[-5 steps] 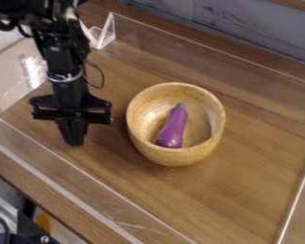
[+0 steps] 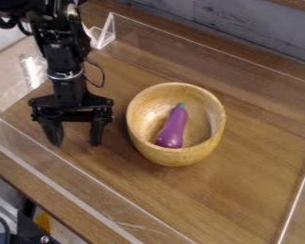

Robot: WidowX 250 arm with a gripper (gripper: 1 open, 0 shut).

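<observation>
My black gripper [image 2: 75, 129] hangs low over the wooden table at the left, its two fingers spread open, with nothing visible between them. To its right sits a round tan wooden bowl [image 2: 201, 103] holding a purple eggplant [image 2: 174, 128], which lies lengthwise inside it. The gripper is outside the bowl, left of it.
The wooden table [image 2: 251, 200] is clear to the right of and in front of the bowl. A grey wall [image 2: 219, 24] runs along the back. Pale edges border the table at the left and right.
The gripper has shifted slightly left and its fingers now stand wider apart. The bowl and eggplant look unchanged.
</observation>
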